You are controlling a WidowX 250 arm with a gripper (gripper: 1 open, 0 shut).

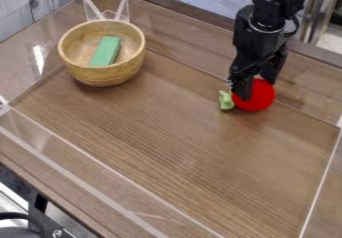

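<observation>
My gripper (249,80) hangs from the top right over a round red object (255,97) on the wooden table (160,132). Its black fingers reach down around the upper left of the red object; whether they touch it is unclear. A small pale green piece (226,100) sits at the red object's left side.
A wooden bowl (79,67) at the upper left holds a green block (106,50). The middle and front of the table are clear. Dark cables lie at the lower left edge.
</observation>
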